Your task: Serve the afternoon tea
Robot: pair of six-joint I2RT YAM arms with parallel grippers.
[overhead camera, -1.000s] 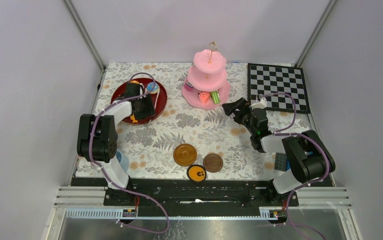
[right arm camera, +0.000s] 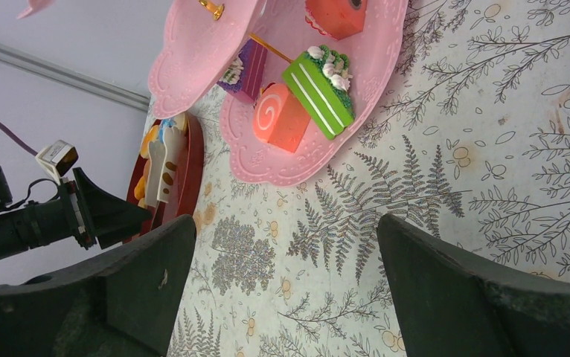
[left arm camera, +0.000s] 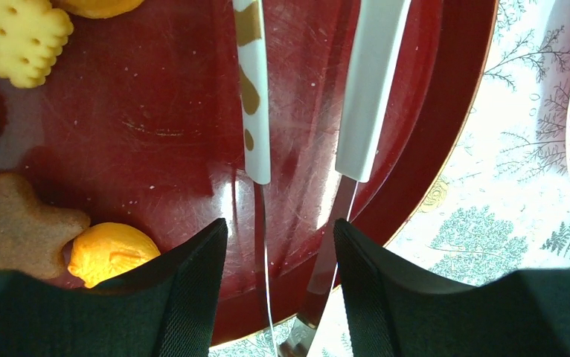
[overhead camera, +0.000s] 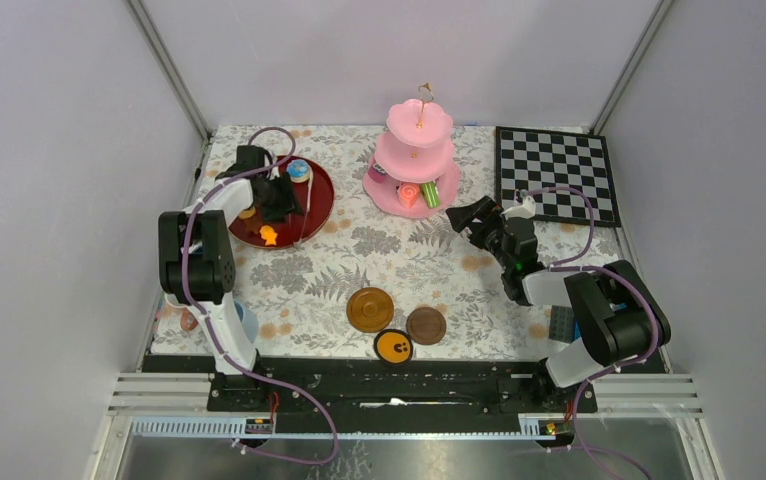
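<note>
My left gripper (overhead camera: pixel 281 206) hangs over the dark red round tray (overhead camera: pixel 324 212), its fingers apart. In the left wrist view, a white handle with brown spots (left arm camera: pixel 252 104) and a plain white handle (left arm camera: pixel 371 97) lie on the tray, their thin shafts running down past the fingertips. Nothing is visibly gripped. Yellow biscuits (left arm camera: pixel 21 37), a brown biscuit (left arm camera: pixel 18 227) and an orange piece (left arm camera: pixel 111 253) lie left of them. The pink tiered stand (overhead camera: pixel 414 157) bears a green cake slice (right arm camera: pixel 319 93), an orange roll cake (right arm camera: pixel 280 117) and a purple cake (right arm camera: pixel 246 71). My right gripper is open and empty, short of the stand.
A chequered board (overhead camera: pixel 559 170) lies at the back right. Toward the front edge sit a gold-brown disc (overhead camera: pixel 370 310), a dark brown disc (overhead camera: pixel 426 326) and a black-rimmed orange disc (overhead camera: pixel 393 347). Floral cloth (overhead camera: pixel 359 255) between tray, stand and discs is clear.
My left gripper has shifted a little back and to the left over the tray, showing more of the orange piece. The right arm looks nearly still.
</note>
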